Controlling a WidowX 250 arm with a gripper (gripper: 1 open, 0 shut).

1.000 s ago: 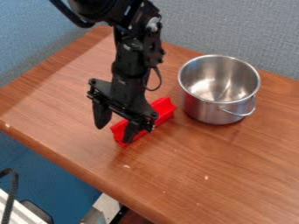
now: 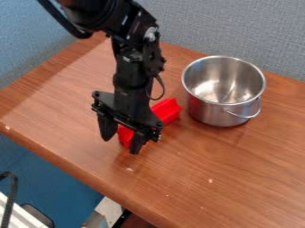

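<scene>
My black gripper (image 2: pixel 121 134) is low over the wooden table (image 2: pixel 71 98), its fingers on either side of a red elongated object (image 2: pixel 165 110) that lies diagonally on the tabletop. The red object is partly hidden by the gripper, and I cannot tell whether the fingers grip it.
A steel pot (image 2: pixel 223 85) with a wire handle stands to the right of the red object, close by. The table's front right and back left are clear. The table's left edge drops off toward a blue area.
The gripper has moved slightly down and toward the viewer over the red object, covering more of it. The pot has not moved.
</scene>
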